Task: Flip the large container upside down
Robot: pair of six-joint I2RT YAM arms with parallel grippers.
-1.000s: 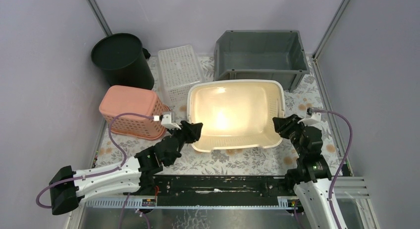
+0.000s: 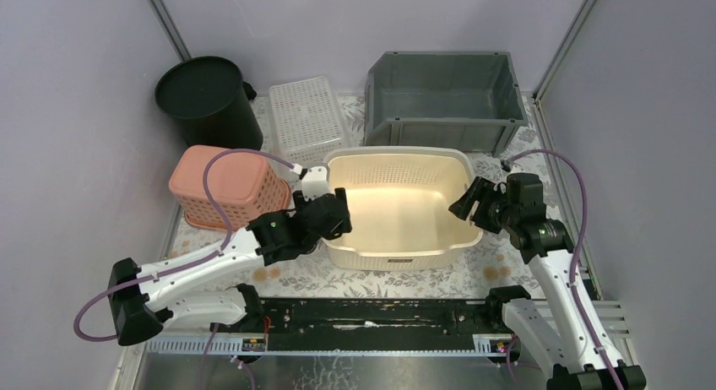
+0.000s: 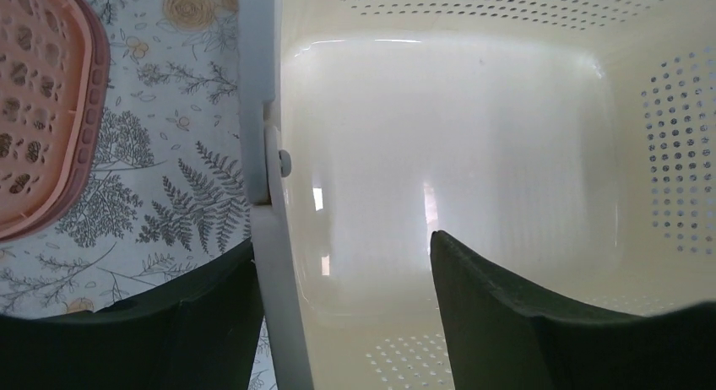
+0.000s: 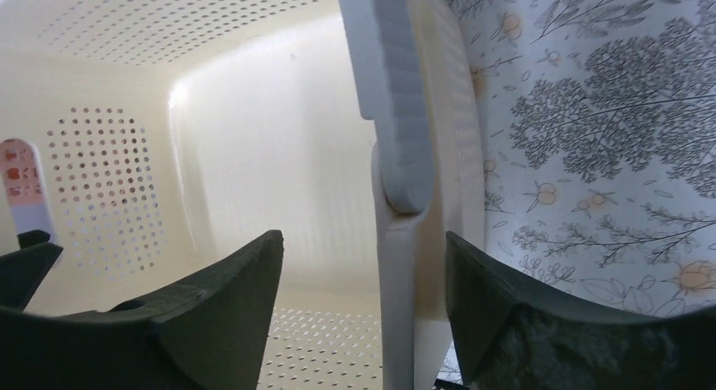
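The large cream container (image 2: 397,208) sits open side up in the middle of the table. My left gripper (image 2: 333,211) is over its left end; in the left wrist view its fingers (image 3: 169,331) are part open, straddling the grey-lipped rim (image 3: 283,314). My right gripper (image 2: 469,200) is at the right end; in the right wrist view its fingers (image 4: 203,322) straddle the rim (image 4: 397,289), with the near side close to or touching it.
A grey bin (image 2: 443,90) stands behind the container, a white perforated tray (image 2: 304,116) at back left. A pink basket (image 2: 219,192) and a black bucket (image 2: 203,103) fill the left side.
Both grippers have moved up in the top view along the container's ends.
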